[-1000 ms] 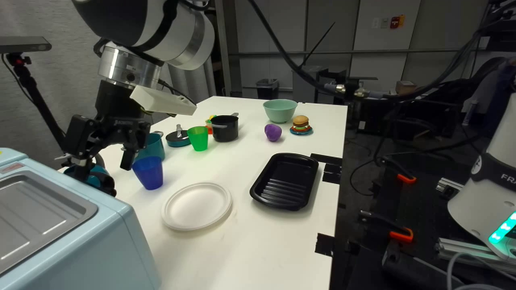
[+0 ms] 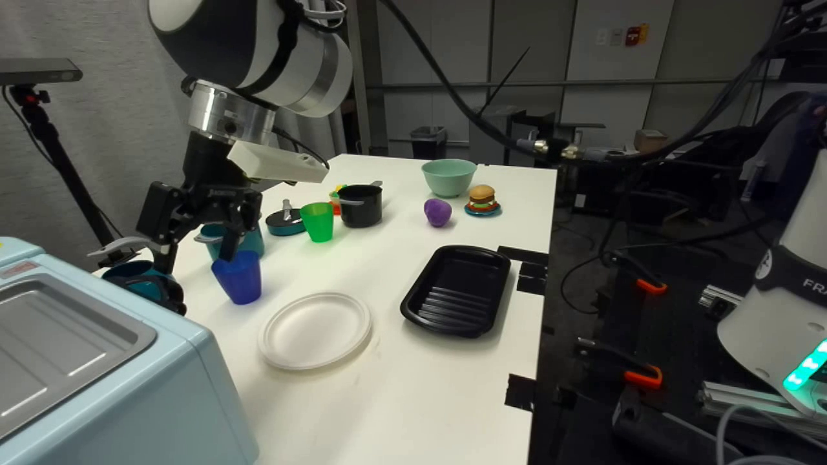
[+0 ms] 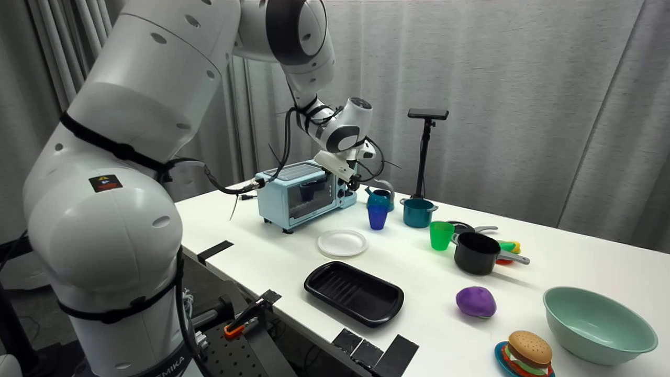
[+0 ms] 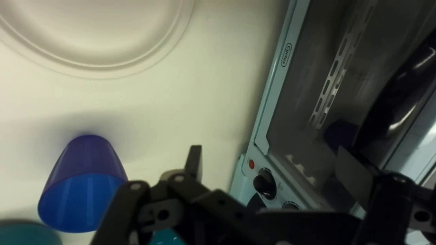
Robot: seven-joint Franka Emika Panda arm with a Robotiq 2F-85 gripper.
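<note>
My gripper (image 2: 198, 252) points down close to the blue cup (image 2: 238, 278) and the light-blue toaster oven (image 2: 209, 380). In the wrist view its two fingers stand wide apart with nothing held between them. One of those fingers (image 4: 355, 179) overlaps the oven's glass door (image 4: 310, 122) near the end of the black handle (image 4: 396, 94); whether they touch, I cannot tell. Behind the other finger lies bare white table, and between the two fingers the oven's knob (image 4: 264, 183). The oven door looks shut. The blue cup (image 4: 83, 183) is outside the fingers, to the left in the wrist view.
A white plate (image 2: 316, 330) and a black tray (image 2: 457, 290) lie on the table. Teal pots (image 3: 417, 212), a green cup (image 3: 441, 235) and a black pot (image 3: 475, 252) stand along the back. Farther off are a purple object (image 3: 475, 301), a toy burger (image 3: 527, 352) and a green bowl (image 3: 596, 326).
In exterior view 1 my gripper has shifted right and slightly up, nearer the blue cup. Its fingers remain apart. The objects on the table have stayed in place.
</note>
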